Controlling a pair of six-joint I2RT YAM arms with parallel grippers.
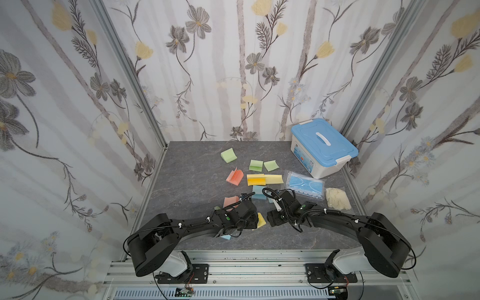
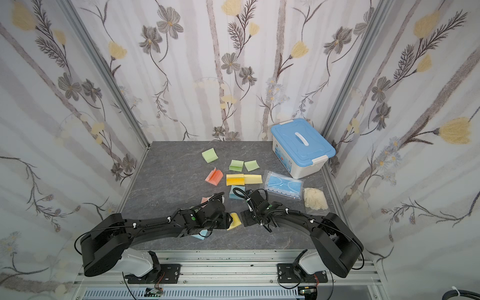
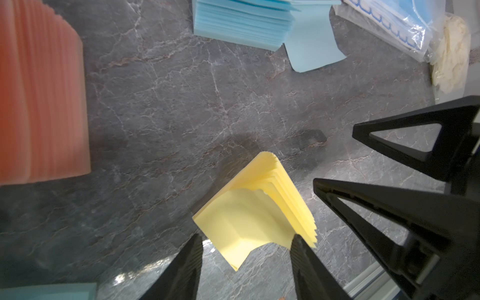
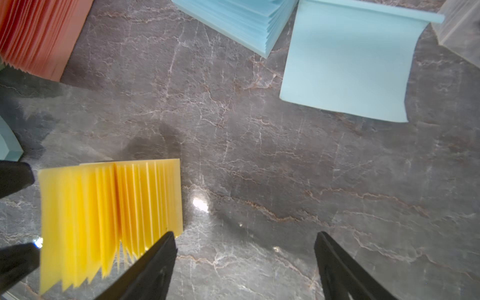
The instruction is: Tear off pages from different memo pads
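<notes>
A yellow memo pad (image 3: 250, 210) with fanned, curled pages lies on the dark table near the front middle, between my arms. My left gripper stands open over the pad's near side, one finger either side. My right gripper is open just to the pad's right, over bare table; in the left wrist view its fingers reach in from the right. A coral pad (image 4: 37, 35) and a blue pad (image 4: 240, 20) lie behind, with a loose blue sheet (image 4: 350, 60) beside the latter.
Green (image 1: 228, 155), coral and yellow pads lie farther back. A lidded box (image 1: 320, 145), bagged masks (image 1: 304, 185) and a pale bundle (image 1: 338, 199) fill the right side. The table's back left is clear.
</notes>
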